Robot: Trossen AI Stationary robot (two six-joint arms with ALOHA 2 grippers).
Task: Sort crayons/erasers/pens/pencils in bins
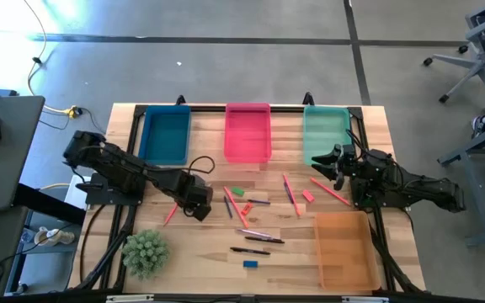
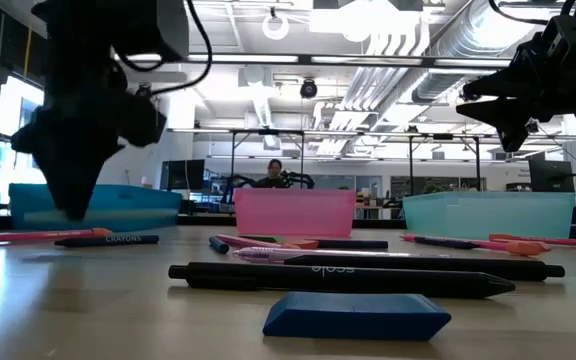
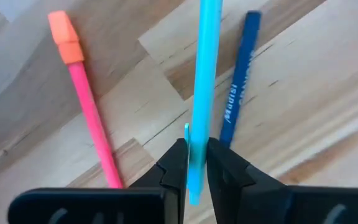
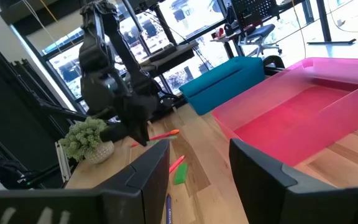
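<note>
In the left wrist view my left gripper is shut on a light blue pen (image 3: 205, 68), near its clip end. A pink pencil with an orange cap (image 3: 92, 112) lies to one side of it, a dark blue crayon (image 3: 240, 78) to the other. My right gripper stands open and empty, up by the green bin (image 1: 327, 126). On the table lie a green eraser (image 1: 237, 192), a blue eraser (image 1: 250, 263), a pink eraser (image 1: 308, 195), two black pens (image 2: 343, 279) and several more pencils and crayons.
A teal bin (image 1: 166, 139) and a pink bin (image 1: 247, 135) stand along the back beside the green one. At the front right is an orange tray (image 1: 343, 252), empty. A potted plant (image 1: 144, 254) occupies the front left. A blue eraser and black pens lie between plant and tray.
</note>
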